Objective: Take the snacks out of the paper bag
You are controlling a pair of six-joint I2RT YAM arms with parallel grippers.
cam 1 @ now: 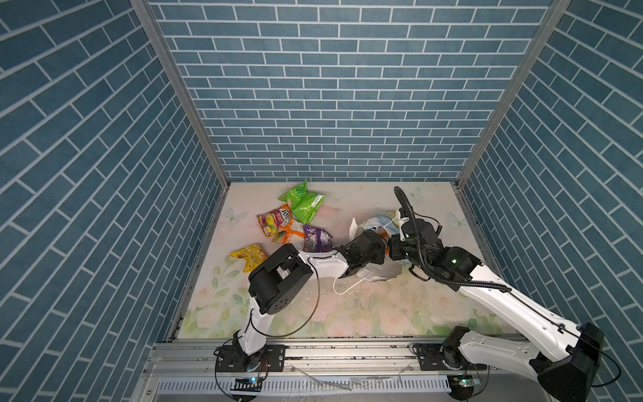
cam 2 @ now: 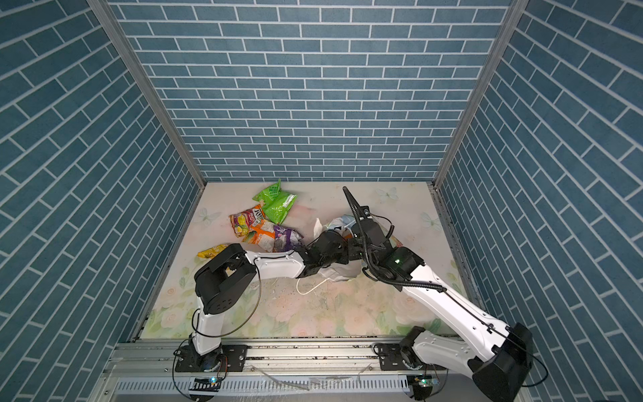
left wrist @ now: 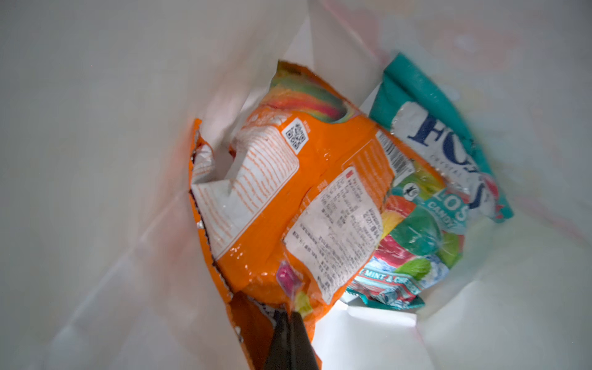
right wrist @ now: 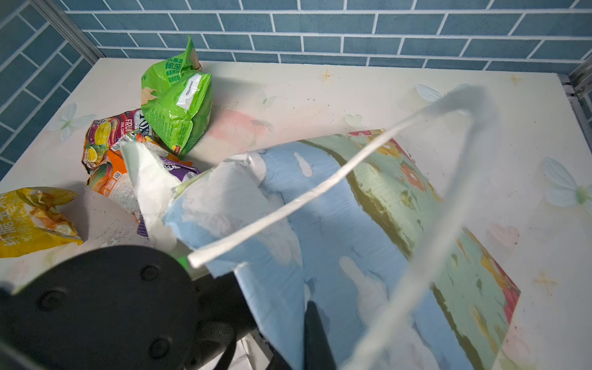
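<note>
The paper bag [right wrist: 289,185] lies on its side, its white handle loop above it in the right wrist view. My left gripper points into its opening, shut, at the lower end of an orange snack packet [left wrist: 320,148]; a teal candy packet [left wrist: 419,240] lies beside that inside. My right gripper is shut at the bag's upper blue side; whether paper is between its fingers is hard to tell.
Outside, to the bag's left, lie green packets [cam 1: 306,204], a fruit candy packet [cam 1: 273,221], an orange-white packet [cam 1: 291,231], a purple one [cam 1: 318,238] and a yellow one [cam 1: 249,256]. The back right table [cam 1: 442,194] is clear.
</note>
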